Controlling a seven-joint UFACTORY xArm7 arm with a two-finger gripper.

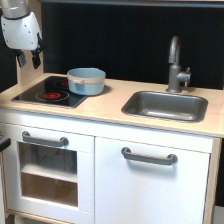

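Observation:
At the upper left edge of the camera view hangs my white gripper [30, 62], above the back left corner of the counter. Two dark tips show at its lower end, standing apart. No object shows clearly at them. A pale blue pot [87, 82] sits upright on the counter at the right back side of the black stovetop [33, 95], well to the right of my gripper and lower. The stovetop bears red burner marks [54, 96].
A steel sink [166, 106] is set into the wooden counter [106, 108] at right, with a grey faucet [176, 68] standing behind it. Below are white cabinet doors [150, 185] with grey handles [150, 157]. Counter between pot and sink is clear.

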